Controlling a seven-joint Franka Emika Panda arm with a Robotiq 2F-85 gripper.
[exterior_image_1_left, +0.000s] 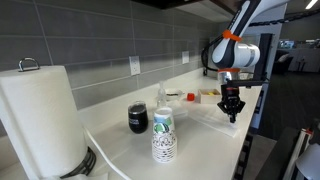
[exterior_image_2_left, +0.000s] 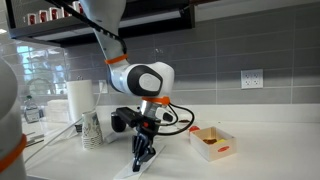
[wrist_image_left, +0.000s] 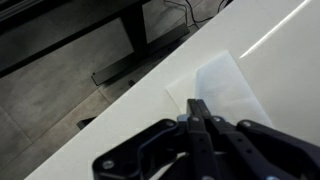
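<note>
A thin white sheet, like a paper towel (wrist_image_left: 230, 88), lies on the white counter near its edge, with a fold across it. My gripper points down at the sheet, fingertips together at its near part. Whether any of the sheet is pinched between them is too small to tell. In the first exterior view the gripper (exterior_image_1_left: 232, 119) is low over the counter's right edge, the sheet (exterior_image_1_left: 212, 120) reaching out to its left. From the other side, the gripper (exterior_image_2_left: 137, 165) also appears down at the sheet.
A paper towel roll (exterior_image_1_left: 42, 120), a stack of cups (exterior_image_1_left: 164, 140) and a dark tumbler (exterior_image_1_left: 138, 118) stand along the counter. An open box (exterior_image_2_left: 212, 145) sits towards the back. Beyond the counter edge (wrist_image_left: 105, 118) is a drop to the floor. Bare counter lies in front.
</note>
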